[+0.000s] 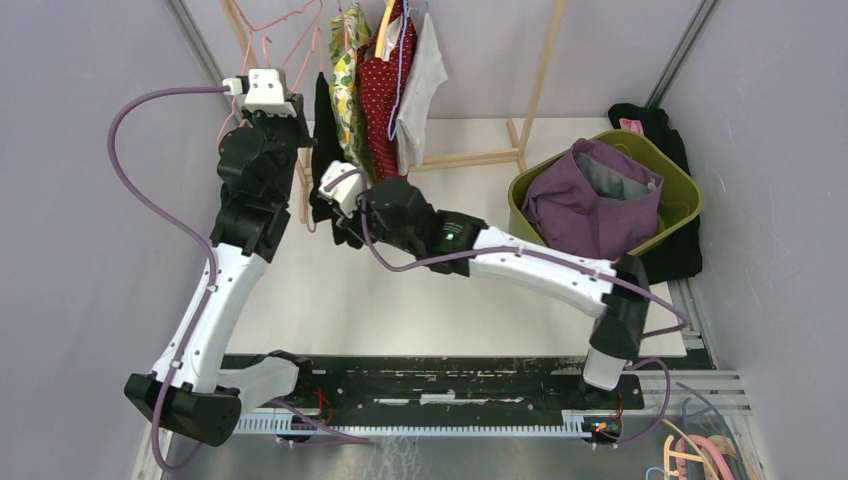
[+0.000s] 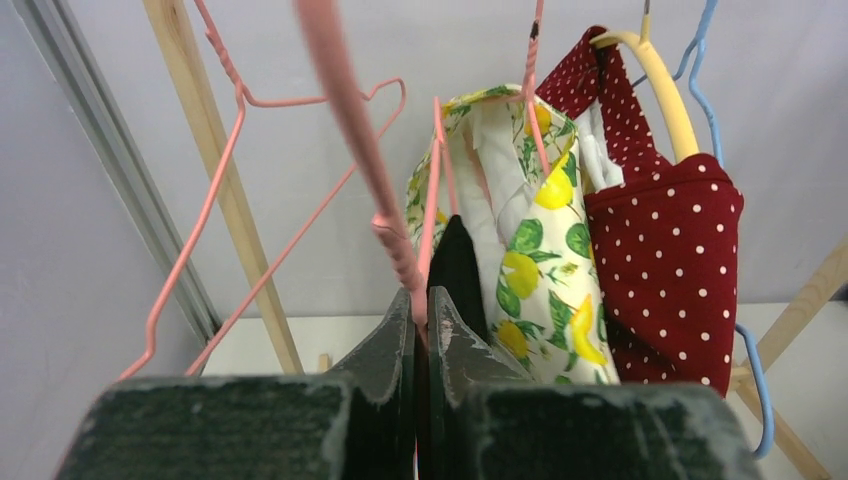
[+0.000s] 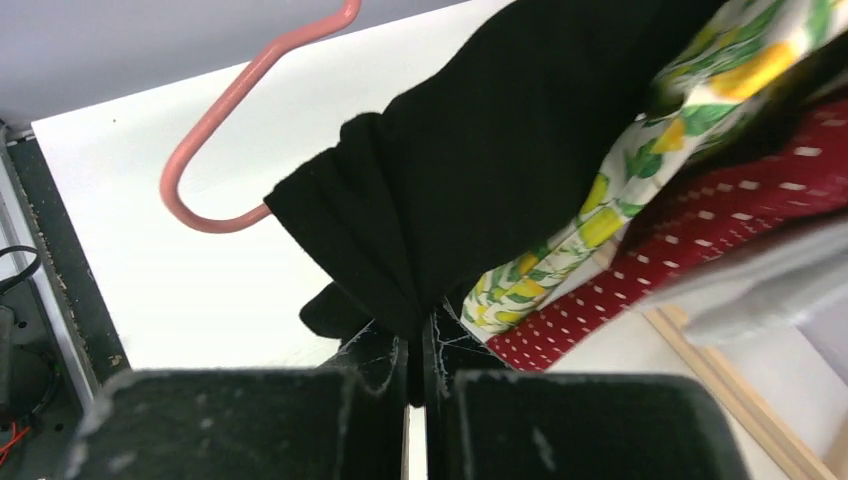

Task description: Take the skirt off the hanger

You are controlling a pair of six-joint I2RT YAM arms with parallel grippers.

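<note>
The black skirt (image 3: 480, 150) still hangs from the rack side and stretches down to my right gripper, which is shut on a gathered fold of it. A pink hanger (image 3: 225, 100) curves out beside the cloth in the right wrist view. My left gripper is shut on the pink hanger's wire (image 2: 365, 150), which runs up close to the camera. Behind it, a peak of the black skirt (image 2: 455, 265) shows next to the lemon-print garment. How the skirt's upper end sits on the hanger is partly hidden.
A lemon-print garment (image 2: 550, 260) and a red dotted garment (image 2: 665, 270) hang close on the right. Other pink hangers (image 2: 215, 190) are on the left. A green basket (image 1: 690, 205) holding purple cloth stands at the right; the table's middle (image 1: 440, 310) is clear.
</note>
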